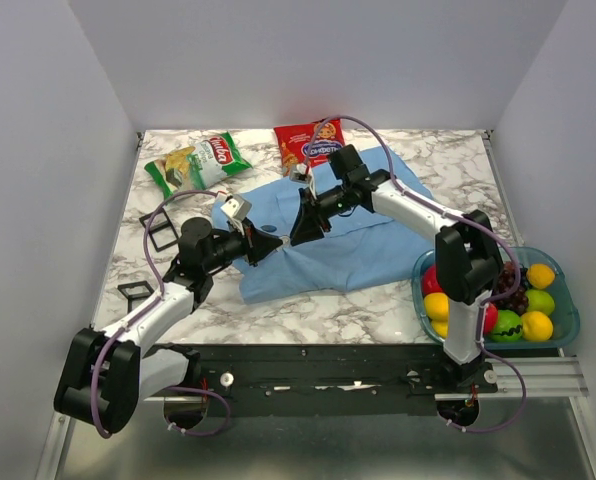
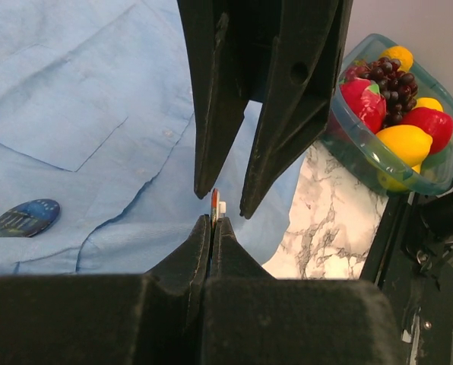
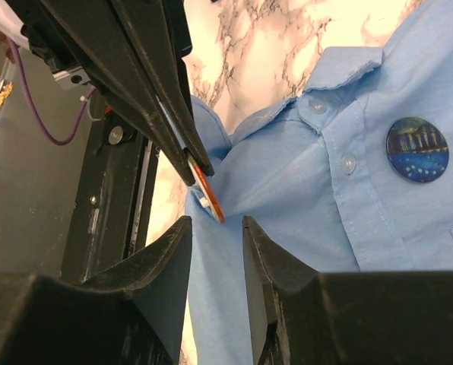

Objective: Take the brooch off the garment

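Note:
The blue garment lies spread on the marbled table. My left gripper is shut on a thin round brooch turned edge-on, with an orange-red rim and a small white part at its back. Whether that brooch still touches the cloth, I cannot tell. My right gripper stands part open, its fingertips on either side of the held brooch's free end, with visible gaps. A second round brooch, dark blue and green, lies flat on the garment near the buttons; the left wrist view shows this badge too.
A clear bowl of fruit stands at the right edge. Behind the garment lie a green chip bag and a red bag. Two dark frames sit at the left. Both arms are close together over the cloth.

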